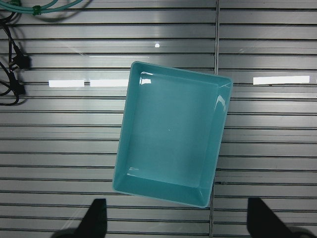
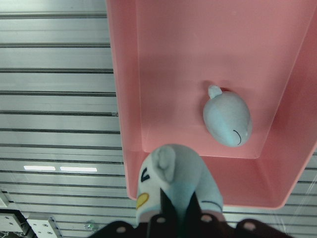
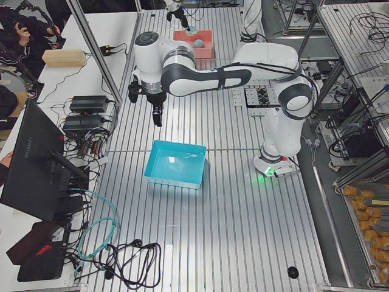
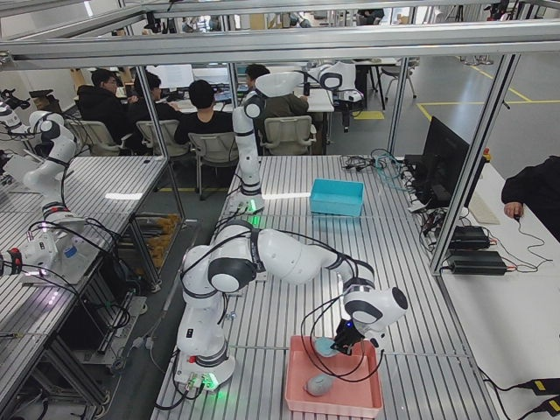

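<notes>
My right gripper is shut on a pale blue-grey plush toy [image 2: 171, 173], lifted at the near end of a pink bin [image 2: 208, 39] in the right wrist view. A second small plush toy [image 2: 228, 119] lies inside that bin. My left gripper hangs open with nothing between its fingers, above the table beside an empty turquoise tray [image 1: 168, 129].
Cables [image 3: 130, 261] lie on the slatted table near the turquoise tray, beside a monitor [image 3: 39, 164] on the side bench. The table between pink bin and tray is largely clear. Metal frame posts [image 4: 459, 201] stand along the table edge.
</notes>
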